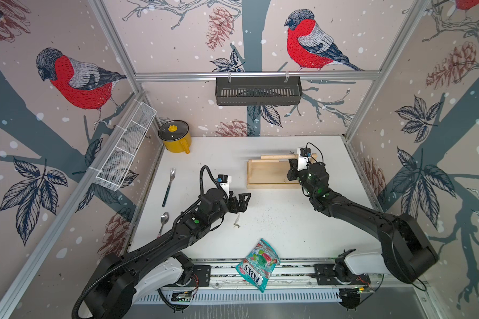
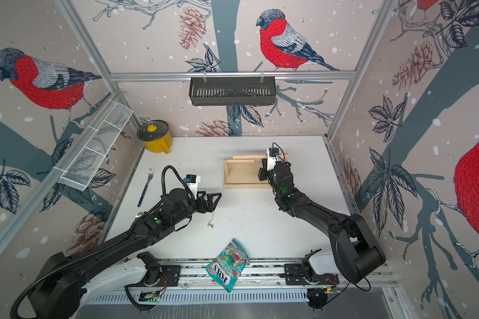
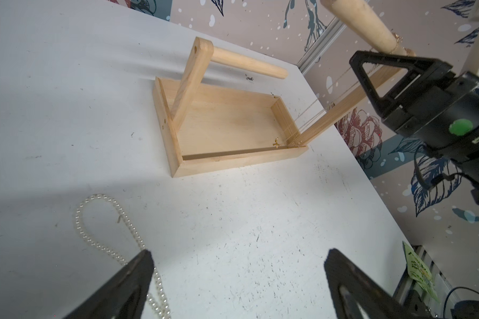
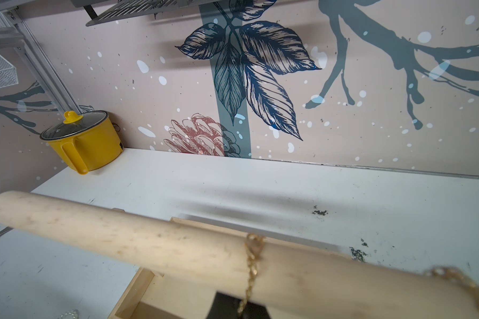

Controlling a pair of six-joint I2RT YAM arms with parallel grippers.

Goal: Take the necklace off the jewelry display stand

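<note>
The wooden jewelry stand [image 3: 191, 90] has an open tray base and rods on upright posts. A thin gold necklace [image 4: 251, 265] loops over a rod [image 4: 143, 239], with a small gold pendant [image 3: 276, 142] low in the tray's corner. My right gripper is shut just below that rod, its fingertips against the hanging chain; whether the chain is pinched is hard to tell. My left gripper stands open and empty, in front and to the left of the stand. A pearl necklace [image 3: 103, 247] lies on the table below it.
A yellow pot [image 1: 175, 139] stands at the back left. A fork [image 1: 168, 187] and a spoon [image 1: 164, 220] lie along the left side, and a candy bag [image 1: 258, 264] at the front edge. Another gold chain [image 4: 457, 279] crosses the rod further right.
</note>
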